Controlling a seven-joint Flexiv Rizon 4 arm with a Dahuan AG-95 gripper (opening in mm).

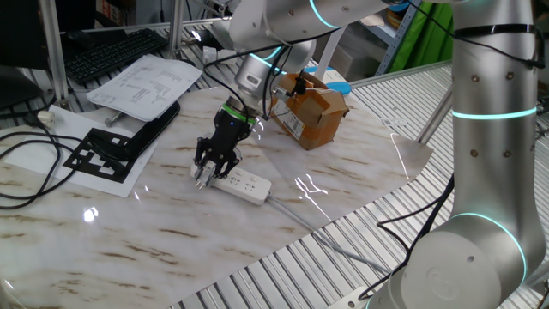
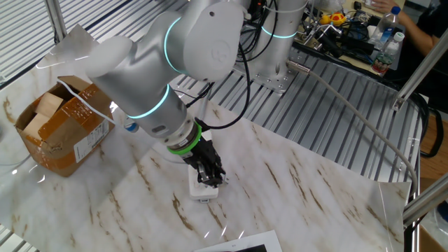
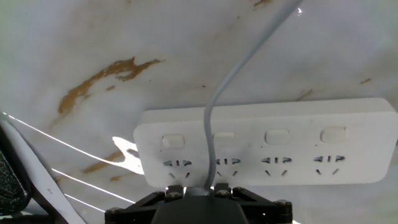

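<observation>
A white power strip (image 3: pixel 267 146) with several sockets and switches lies flat on the marbled table. In exterior view 1 my gripper (image 1: pixel 204 178) points down at the strip's left end, close over it. Exterior view 2 has the gripper (image 2: pixel 213 180) above the strip's near end (image 2: pixel 204 192). A thin grey cable (image 3: pixel 227 81) crosses over the strip in the wrist view and ends between my fingertips, where the gripper is shut on its end. Whatever plug is on that end is mostly hidden by the dark gripper parts, and I cannot tell whether it touches a socket.
An open cardboard box (image 1: pixel 313 116) stands behind the gripper. The strip's thick grey cord (image 1: pixel 317 223) runs off over the slatted metal surface. A marker sheet (image 1: pixel 103 159), a black tray-like object (image 1: pixel 146 133) and papers (image 1: pixel 146 86) lie to the left. The table's front is clear.
</observation>
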